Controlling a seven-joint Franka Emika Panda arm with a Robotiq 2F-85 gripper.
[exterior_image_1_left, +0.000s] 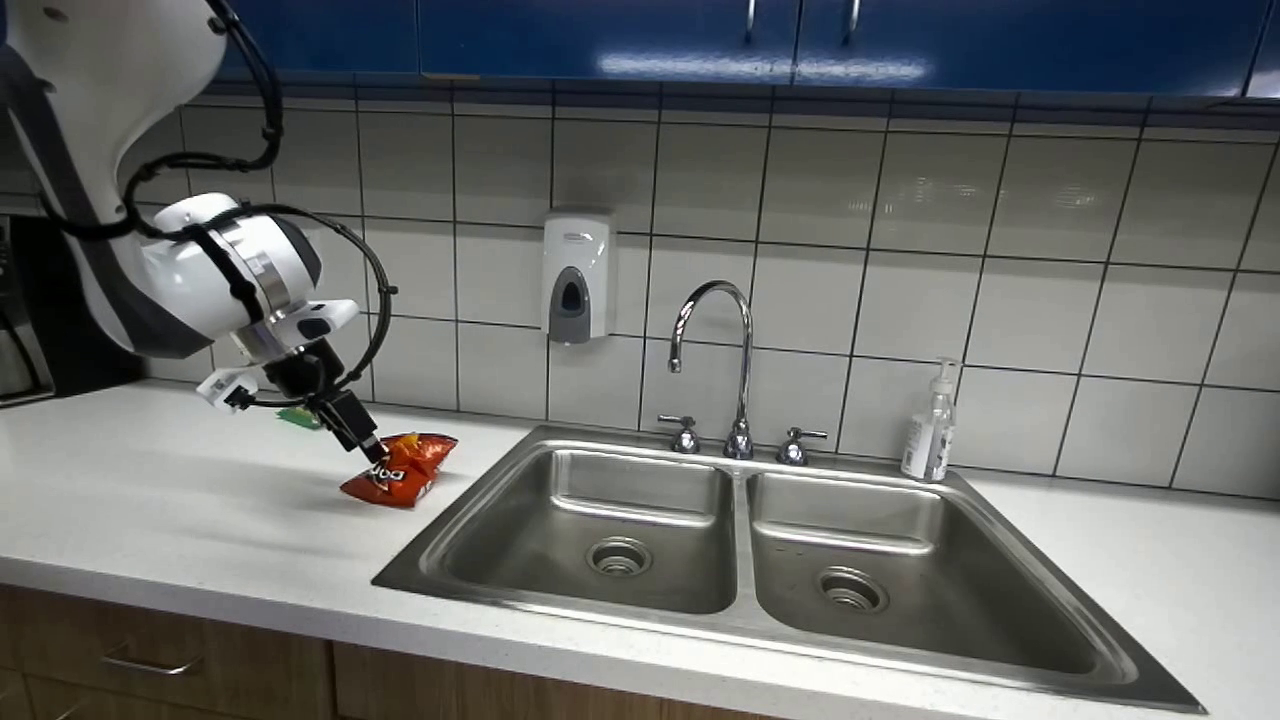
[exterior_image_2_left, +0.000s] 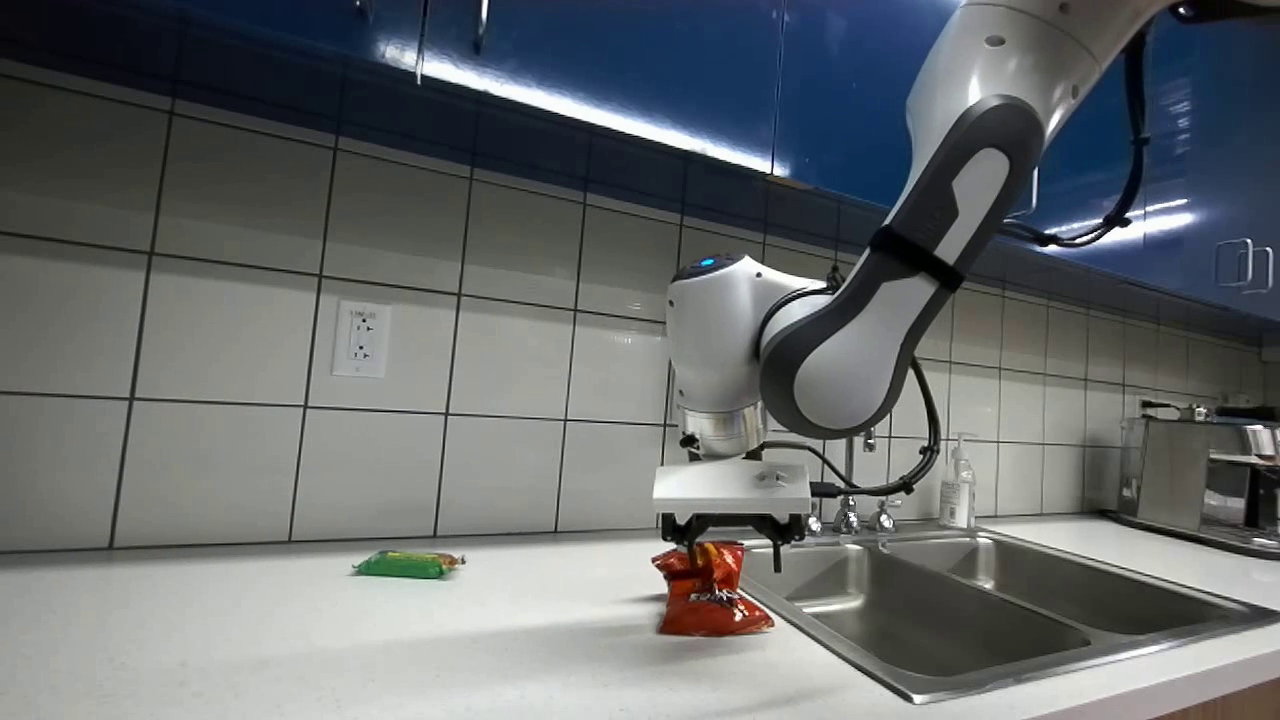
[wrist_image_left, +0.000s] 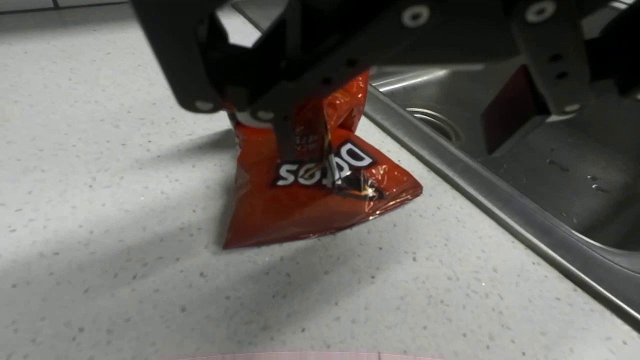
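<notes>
An orange-red chip bag (exterior_image_1_left: 414, 466) lies crumpled on the counter, just left of the sink. My gripper (exterior_image_2_left: 734, 564) hangs over this bag (exterior_image_2_left: 720, 606) with its fingers spread wide and nothing held. In the wrist view, one of my fingers stands in front of the bag (wrist_image_left: 294, 210), hiding part of its lettering. The other finger, with a dark red pad (wrist_image_left: 510, 111), appears against the sink, clear of the bag. Whether the nearer finger touches the bag, I cannot tell.
Right beside the bag is a double steel sink (exterior_image_1_left: 741, 528) with a tall faucet (exterior_image_1_left: 744, 372). A green packet (exterior_image_2_left: 408, 564) rests farther left near the wall. A soap bottle (exterior_image_1_left: 931, 432) stands behind the sink. The counter's left part is mostly clear.
</notes>
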